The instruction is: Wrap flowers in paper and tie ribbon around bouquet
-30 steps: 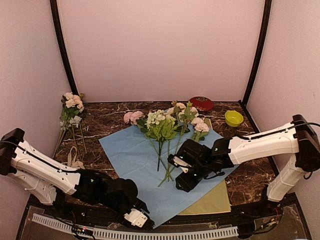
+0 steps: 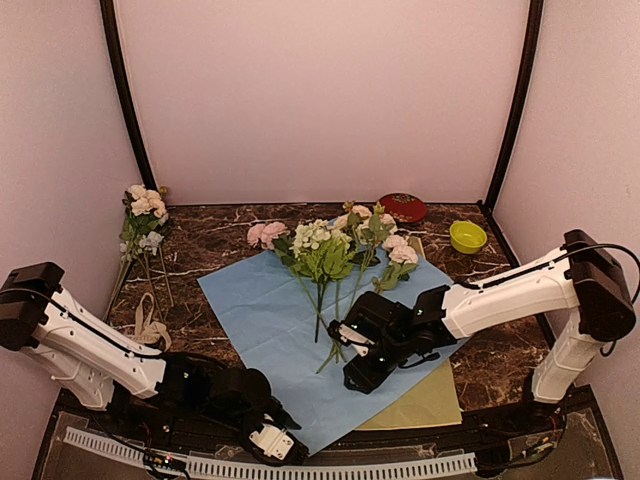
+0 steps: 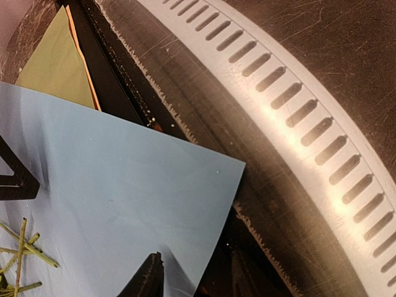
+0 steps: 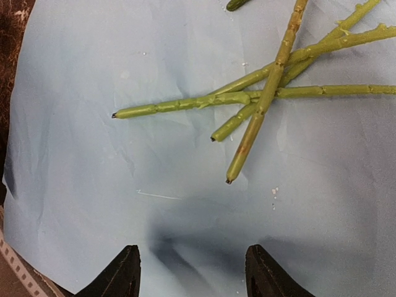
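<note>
Fake flowers (image 2: 320,255) in pink, white and pale green lie on blue wrapping paper (image 2: 250,310), their crossed green stems (image 4: 266,99) toward the front. A yellow sheet (image 2: 430,400) shows beneath the blue one. My left gripper is low over the blue paper's near corner, its fingers apart and empty, straddling the paper's edge. My right gripper is over the blue paper just beside the stem ends, fingers apart with nothing between them.
More flowers (image 2: 145,210) and a pale ribbon (image 2: 148,325) lie at the left. A red round object (image 2: 403,207) and a yellow bowl (image 2: 468,236) stand at the back right. A slotted metal strip (image 2: 120,445) runs along the front.
The right arm has shifted slightly toward the front and left. The left arm has moved a little toward the front edge. The flowers and paper look unchanged.
</note>
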